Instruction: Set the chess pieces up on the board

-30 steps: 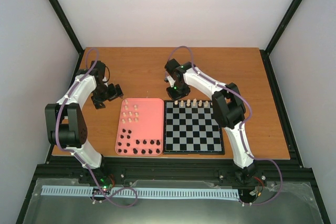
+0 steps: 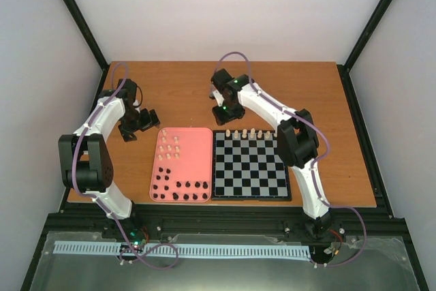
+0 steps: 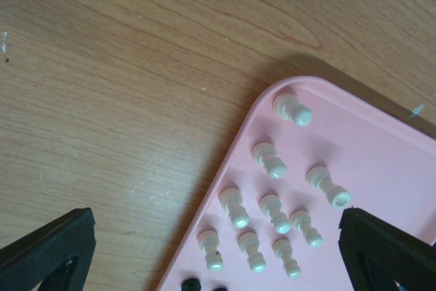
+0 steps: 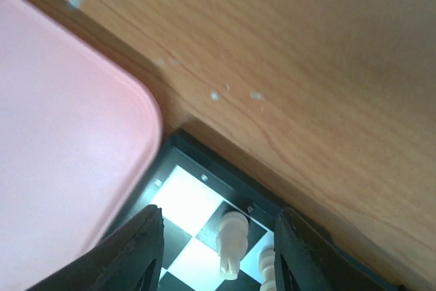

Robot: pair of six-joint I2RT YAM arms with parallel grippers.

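The chessboard (image 2: 251,168) has several white pieces along its back edge; one white piece (image 4: 232,240) stands on a dark corner-area square below my right gripper, whose fingers are apart around and above it. The pink tray (image 2: 181,168) holds white pieces (image 3: 297,110) at the back and black pieces (image 2: 196,185) at the front. My left gripper stands open at the tray's upper left, nothing between its fingers.
Bare wooden table (image 2: 177,93) lies behind the tray and board and to their sides. The tray sits directly against the board's left side.
My right gripper has risen and shifted slightly back and left from the board's back edge. The left arm has not moved.
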